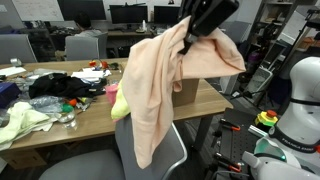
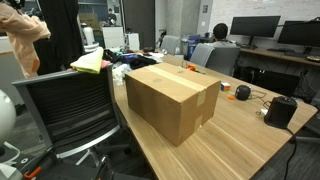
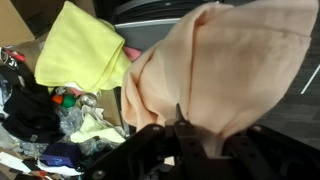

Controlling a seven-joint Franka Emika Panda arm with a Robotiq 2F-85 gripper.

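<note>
A pale peach cloth hangs down from my gripper in exterior view 1, held well above the chair's seat. In the wrist view the cloth spreads out from the fingers and covers much of the right side; the shut fingertips are partly hidden behind it. Exterior view 2 shows the cloth at the upper left edge. A yellow cloth lies draped over the top of the black chair back. In the wrist view the yellow cloth is at the upper left.
A large cardboard box stands on the wooden table beside the chair. Clothes, bags and bottles clutter the far part of the table, with a black jacket among them. The table's near end is clear.
</note>
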